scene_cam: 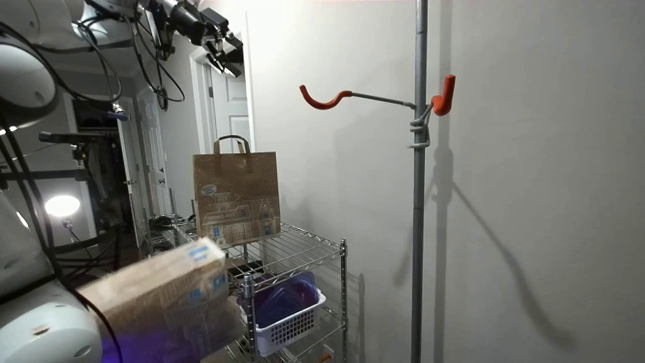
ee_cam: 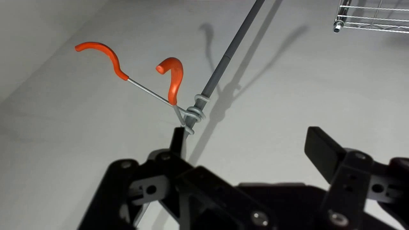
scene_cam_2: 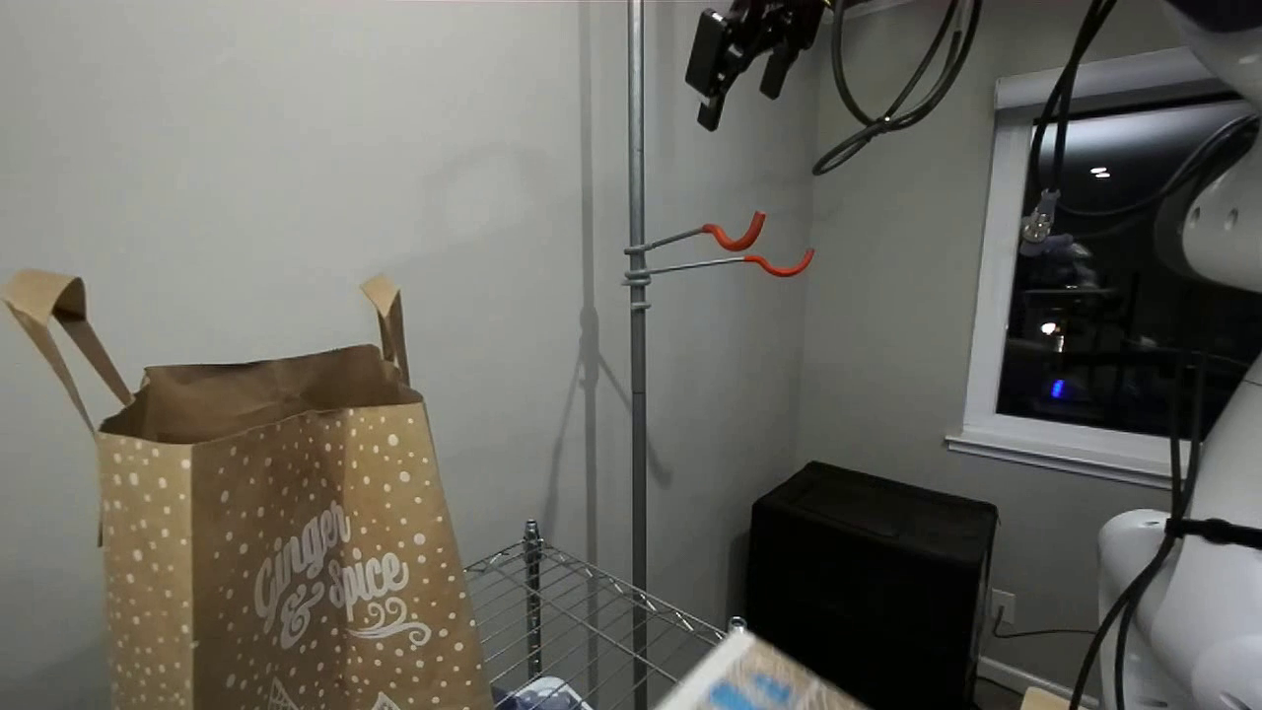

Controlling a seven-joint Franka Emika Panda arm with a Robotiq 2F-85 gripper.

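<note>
My gripper is open, a wide gap between its black fingers and nothing in it. In exterior view 1 it hangs high at the upper left (scene_cam: 231, 57), well left of the red-tipped hooks (scene_cam: 326, 103) wound onto a grey pole (scene_cam: 418, 230). The wrist view shows both hooks (ee_cam: 175, 80) beyond the left finger, apart from it. A brown paper bag (scene_cam: 237, 187) stands upright on the wire shelf, its handles up; exterior view 2 shows its printed side (scene_cam_2: 319, 556) and open top.
A blurred brown box-like thing with blue marks (scene_cam: 163, 284) fills the lower left, before the wire rack (scene_cam: 302, 248); I cannot tell what it is. A white basket (scene_cam: 290, 326) sits on the lower shelf. A black cabinet (scene_cam_2: 870, 544) stands in the corner.
</note>
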